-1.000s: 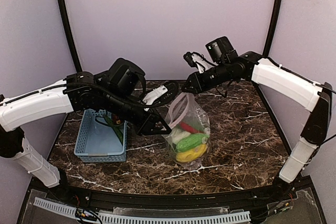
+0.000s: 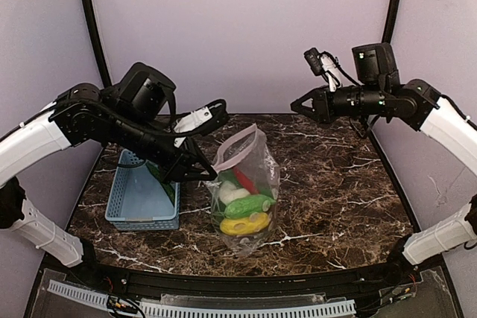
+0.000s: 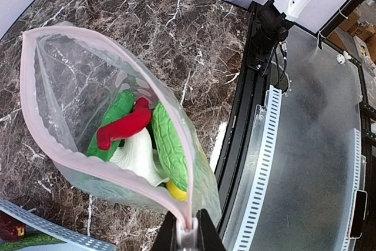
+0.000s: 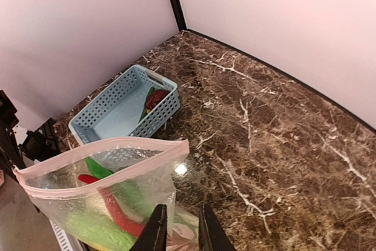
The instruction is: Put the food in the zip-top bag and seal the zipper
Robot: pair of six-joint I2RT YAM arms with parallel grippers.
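Observation:
A clear zip top bag point(image 2: 270, 167) with a pink rim hangs from my left gripper point(image 2: 212, 174), which is shut on one corner of that rim. Its mouth gapes wide in the left wrist view. Inside lie a red pepper point(image 3: 124, 129), a white bulb-like vegetable point(image 3: 138, 156), green vegetables point(image 3: 168, 142) and a yellow one point(image 2: 244, 223). My right gripper point(image 2: 297, 104) is up and to the right of the bag, apart from it. In the right wrist view its fingers point(image 4: 154, 227) stand apart, nothing held; the bag's free corner shows beyond them.
A blue basket point(image 2: 141, 224) stands left of the bag, holding a dark red item point(image 4: 156, 99) and a long green one point(image 2: 161, 182). The marbled table point(image 2: 335, 184) is bare on the right side.
My right gripper was at the bag's far corner and has moved off to the right and up, away from it. My left gripper has shifted left, carrying the bag along.

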